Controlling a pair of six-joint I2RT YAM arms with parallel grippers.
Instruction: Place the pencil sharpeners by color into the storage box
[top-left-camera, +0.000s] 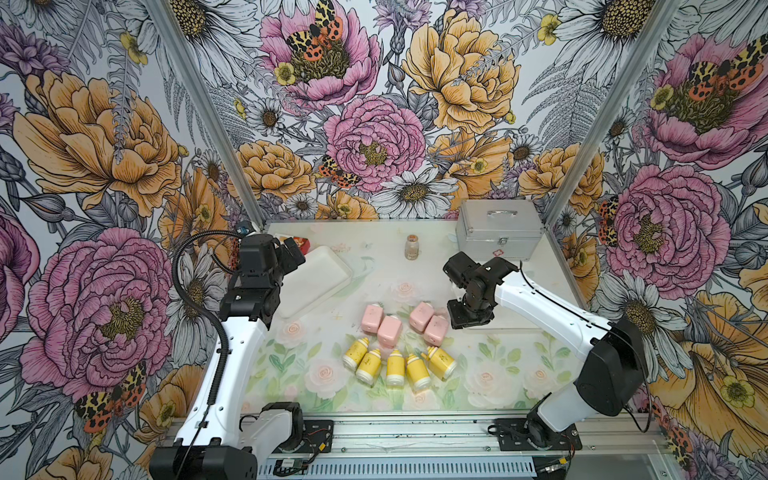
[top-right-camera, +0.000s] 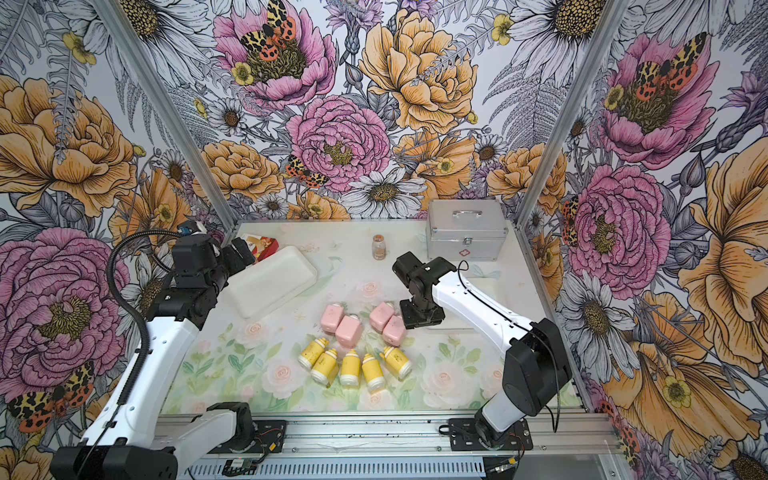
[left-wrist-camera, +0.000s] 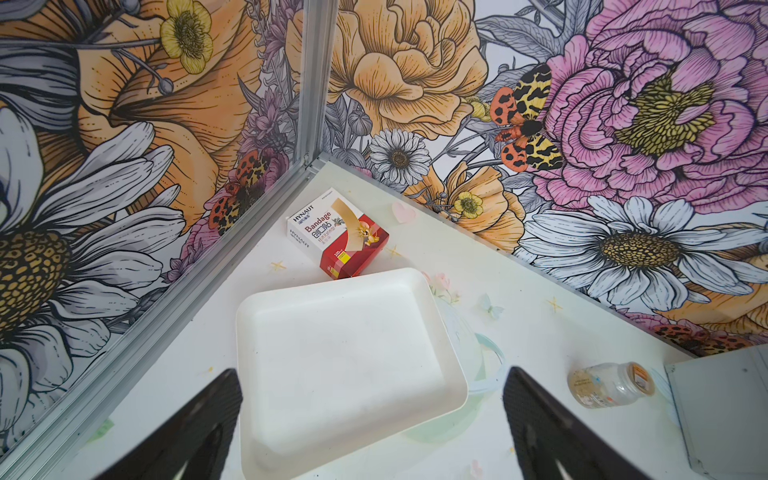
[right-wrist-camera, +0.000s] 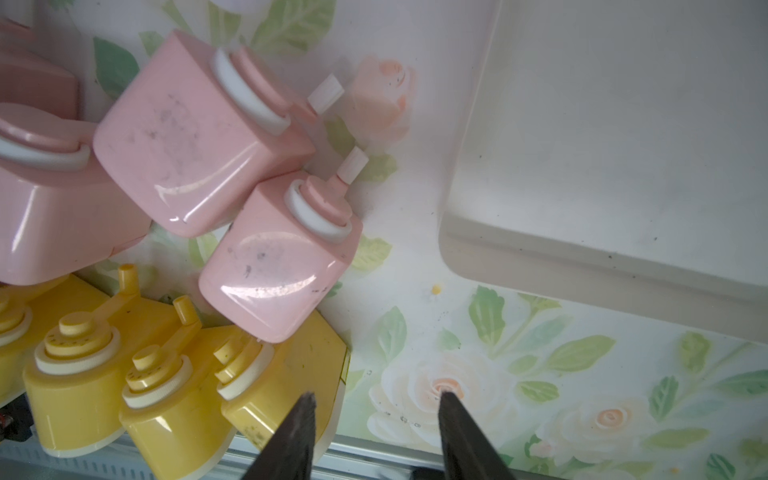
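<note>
Four pink sharpeners (right-wrist-camera: 280, 264) lie in a cluster at mid-table, with several yellow ones (top-left-camera: 395, 369) in front of them. My right gripper is open over the table just right of the pink ones, next to a white tray (right-wrist-camera: 608, 112). A second white tray (left-wrist-camera: 344, 368) lies at the left, under my left gripper, which is open and empty. A silver metal box (top-left-camera: 496, 230) with a handle stands closed at the back right.
A bandage box (left-wrist-camera: 336, 236) sits in the back left corner. A small glass jar (top-right-camera: 378, 247) stands at the back centre. The table between jar and sharpeners is clear.
</note>
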